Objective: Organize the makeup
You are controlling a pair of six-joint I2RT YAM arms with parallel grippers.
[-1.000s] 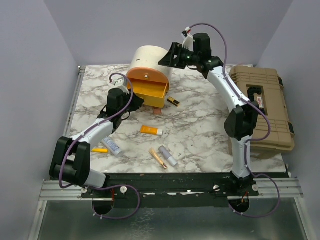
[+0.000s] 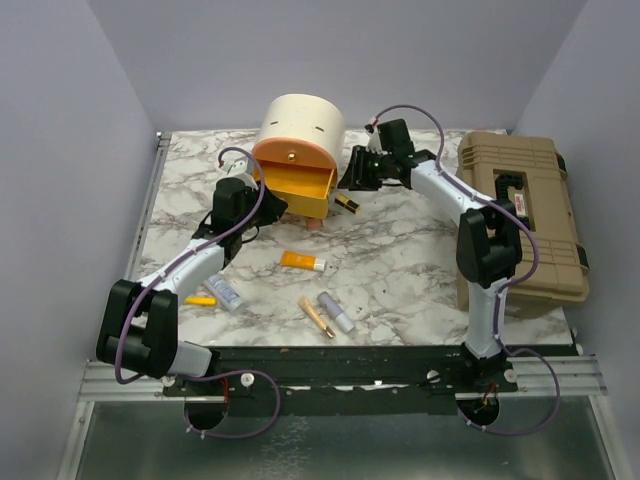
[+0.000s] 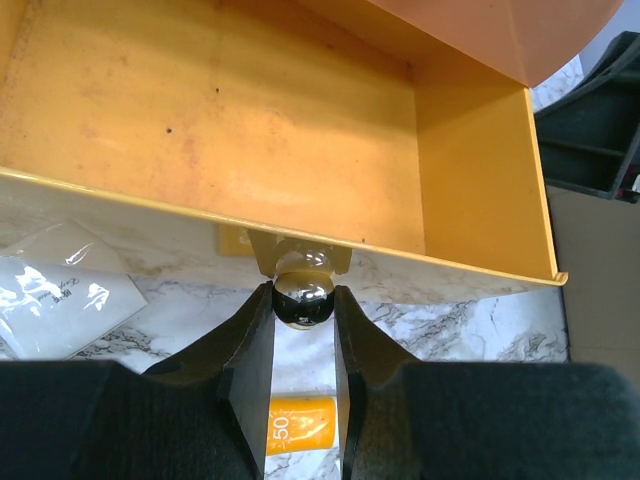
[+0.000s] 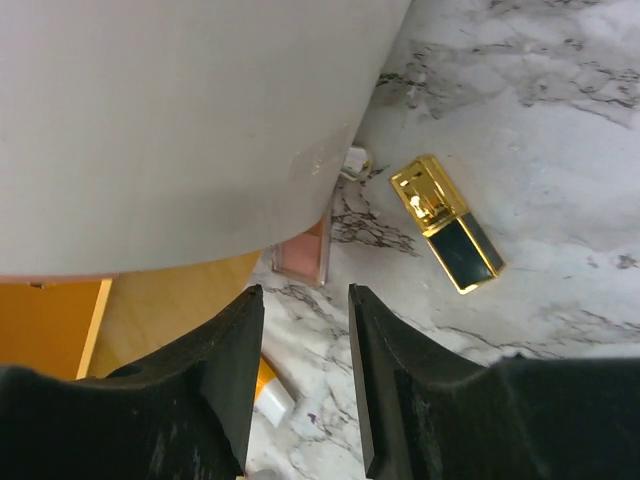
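Note:
A white domed organizer (image 2: 300, 122) with a peach front stands at the back, its orange drawer (image 3: 220, 110) pulled out and empty. My left gripper is shut on the drawer's round metal knob. My right gripper is just right of the organizer, above the table; its fingertips stand apart, with nothing visible between them. A gold-and-black compact (image 4: 448, 225) lies on the marble below it. An orange tube (image 2: 302, 260), a brush (image 2: 316, 316), a grey tube (image 2: 335, 311), a blue package (image 2: 223, 293) and a yellow item (image 2: 200, 300) lie in front.
A large tan case (image 2: 525, 240) takes up the right of the table. The marble between it and the scattered items is clear. A small pink item (image 4: 300, 250) sits beside the organizer, partly hidden.
My right gripper has come down from over the organizer's top to its right side, nearer the compact. The left gripper and drawer have hardly moved.

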